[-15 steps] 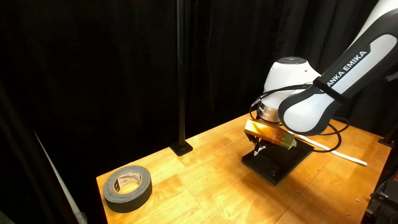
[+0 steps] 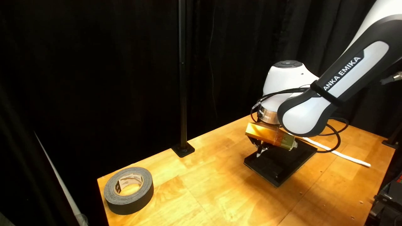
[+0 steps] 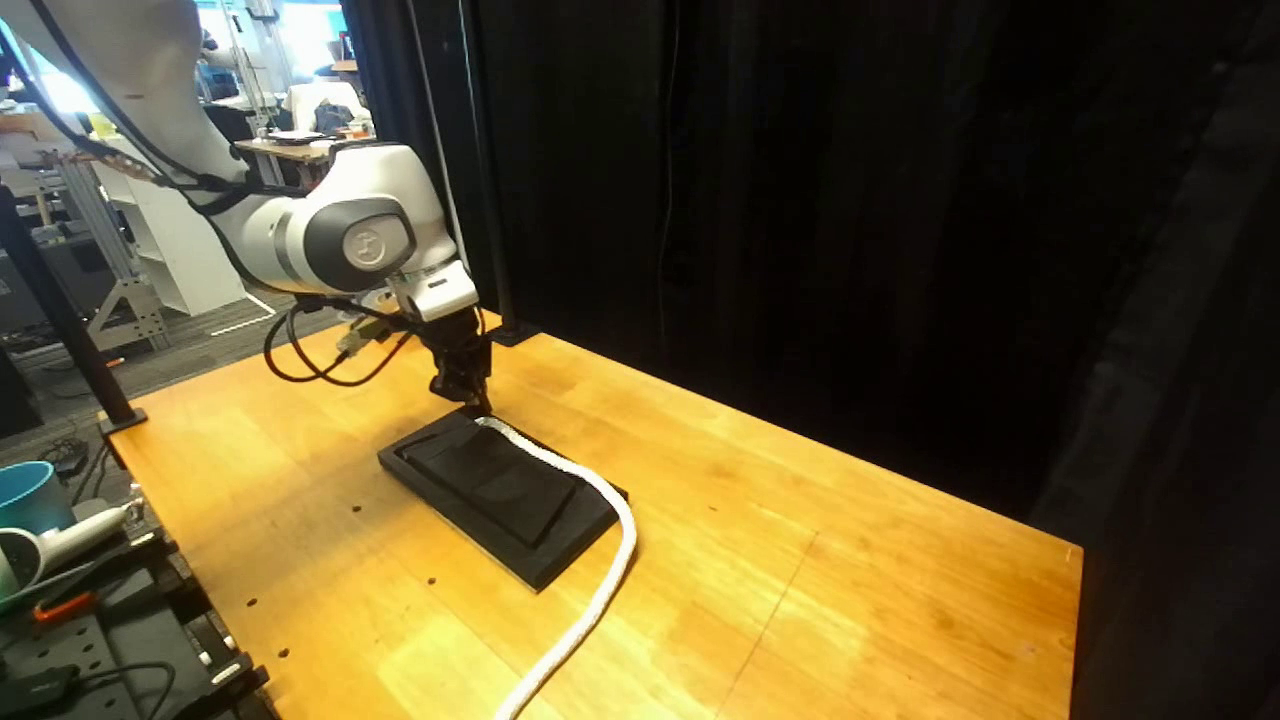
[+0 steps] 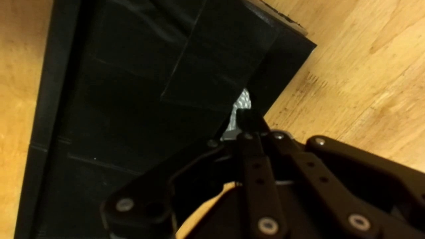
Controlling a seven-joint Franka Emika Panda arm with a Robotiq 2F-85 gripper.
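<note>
A white braided rope [image 3: 584, 474] runs across the black board [image 3: 528, 564] and off its edge onto the table; its end lies near the board's far corner. Right at that end, my gripper [image 3: 482, 406] points down over the board. Seen from the wrist, the gripper is shut, and a short piece of the rope [image 4: 241, 101] shows just beyond the fingertips. Whether any rope is pinched between them is hidden. In exterior view 1 the gripper [image 2: 260, 151] is low above the board [image 2: 275, 177], partly covered by its own gold-coloured housing.
A roll of grey tape [image 2: 122, 203] rests at the table's left corner in exterior view 1. A black post base [image 2: 183, 150] stands at the back edge. Between the tape and the board the wooden table [image 2: 203, 180] is clear.
The arm and wrist have shifted slightly left in exterior view 1, and the hand's housing sits a little lower. Fingertips stay near the same spot over the board; board and tape have not moved.
</note>
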